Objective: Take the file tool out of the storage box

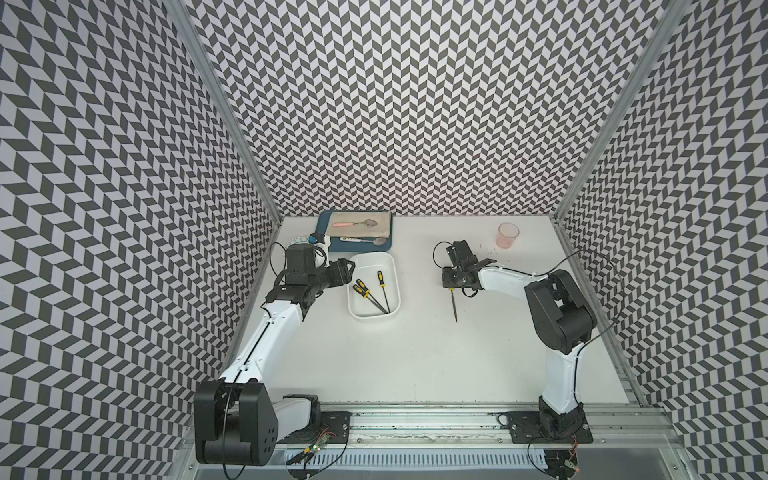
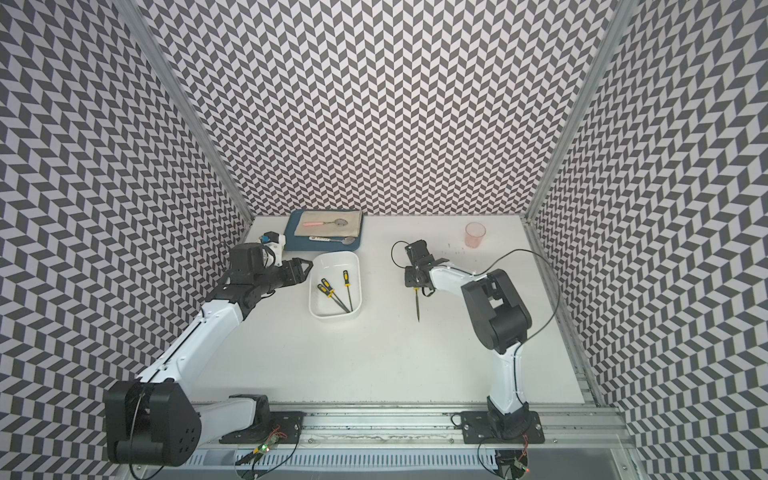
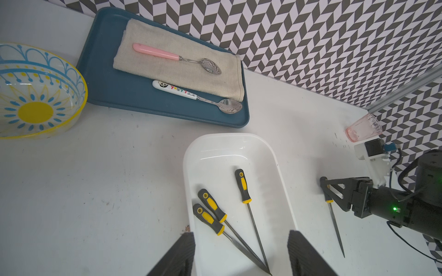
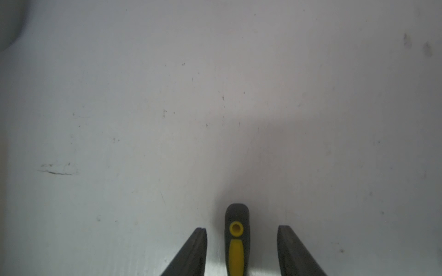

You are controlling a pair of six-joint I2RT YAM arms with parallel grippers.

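A file with a black and yellow handle lies on the table, right of the white storage box. My right gripper stands open over that handle, one finger either side of it. The box holds several black and yellow tools with thin shafts. My left gripper is above the box's left part, open, with nothing seen held between its fingers.
A blue tray with a cloth and two spoons lies behind the box, a patterned bowl to its left. A pink cup stands at back right. The front table is clear.
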